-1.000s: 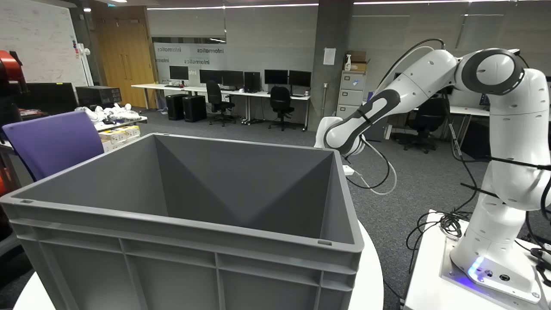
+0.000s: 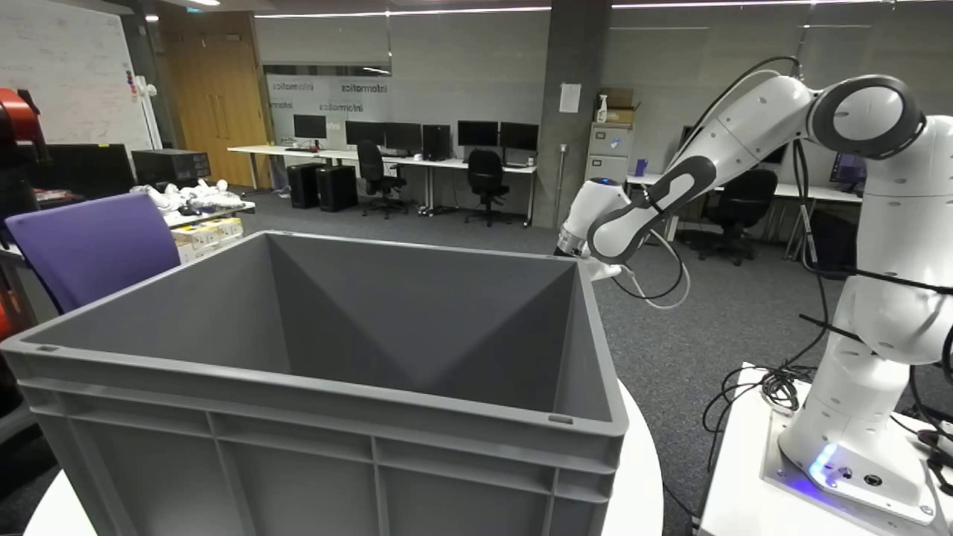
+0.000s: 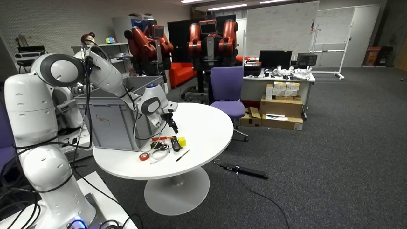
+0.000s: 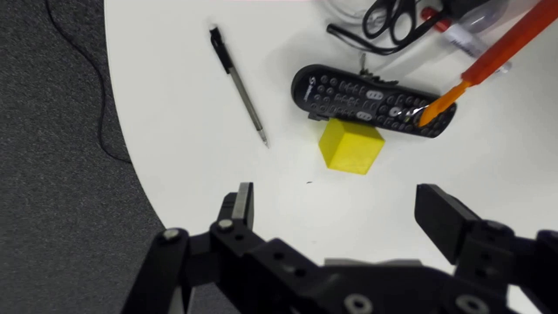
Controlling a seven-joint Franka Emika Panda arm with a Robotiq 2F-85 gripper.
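Note:
My gripper hangs open above the white table (image 4: 178,131), nothing between its fingers. Ahead of them in the wrist view lies a yellow block (image 4: 356,151), touching or close beside a black remote control (image 4: 374,102). A grey and black pen (image 4: 240,86) rests apart on the left. Across the remote's right end reaches an orange-red tool (image 4: 505,52) with an orange tip. Black scissors (image 4: 389,21) and a red-capped marker (image 4: 460,39) lie at the top. In exterior view 2 the gripper (image 3: 174,129) is over the table, higher than the yellow block (image 3: 182,141).
A large grey crate (image 3: 114,126) stands on the table beside the arm; it looks empty where exterior view 1 shows inside. Red tape (image 3: 144,156) and a white cable (image 3: 158,156) lie near the crate. The table's edge curves close by the pen.
Compared with a second ago, the arm's wrist has risen and turned, sitting slightly farther right beyond the crate's rim. The crate has not moved.

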